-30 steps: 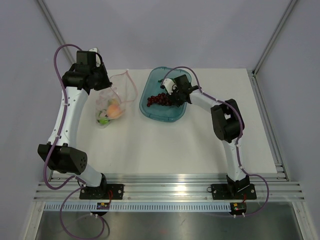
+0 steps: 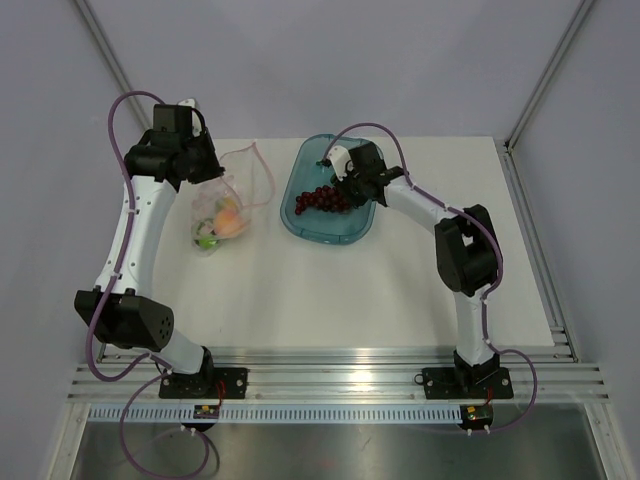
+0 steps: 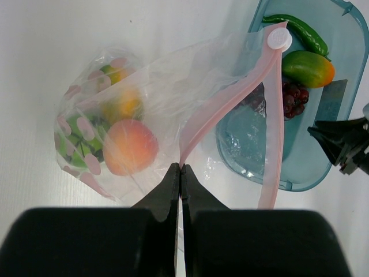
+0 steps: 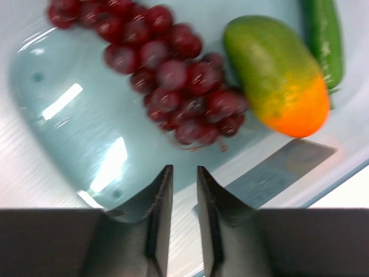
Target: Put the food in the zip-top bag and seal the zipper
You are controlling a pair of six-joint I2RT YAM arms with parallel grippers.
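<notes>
The clear zip top bag (image 3: pixel 164 72) with its pink zipper lies at the left, its mouth spread toward the tray. A peach (image 3: pixel 131 147) and other green and yellow food show inside it. My left gripper is shut on the bag's pink rim. Over the blue tray (image 2: pixel 310 230) hangs my right gripper, partly open with nothing between its fingers. Dark red grapes (image 4: pixel 173 75), a green-orange mango (image 4: pixel 274 75) and a green chili (image 4: pixel 324 43) rest in the tray, beyond the right fingertips in the right wrist view.
A grey rectangular patch (image 4: pixel 279 170) shows on the tray near the mango. White table (image 2: pixel 280 300) is clear in front of the bag and tray, and also to the right of the tray.
My right gripper shifted a little upward. The left arm and bag stay put.
</notes>
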